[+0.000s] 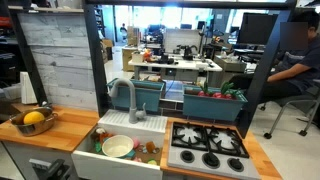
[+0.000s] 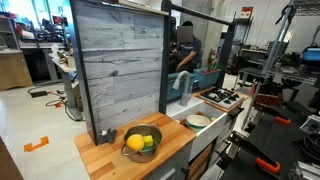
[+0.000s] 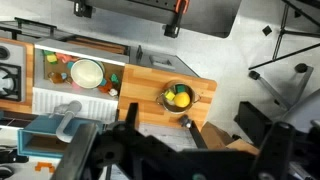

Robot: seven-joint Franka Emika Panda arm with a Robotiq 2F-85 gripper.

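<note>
My gripper stands open in the wrist view, its dark fingers far apart with nothing between them, high above the counter. Below it, a metal pot [image 3: 178,97] with two handles holds yellow and green items; it sits on the wooden counter [image 3: 140,82]. The pot [image 2: 142,143] also shows in exterior view 2 and at the left in exterior view 1. A pale bowl [image 1: 118,146] lies in the white sink among several small coloured items. Part of the black arm [image 2: 240,142] reaches in from the right in exterior view 2.
A two-burner stove [image 1: 208,150] fills the counter's right side. Behind the counter stand a grey faucet [image 1: 133,103] and blue-green bins [image 1: 213,106] with red and green items. Small metal shakers [image 2: 107,136] stand left of the pot. A person [image 1: 293,68] sits behind at the right.
</note>
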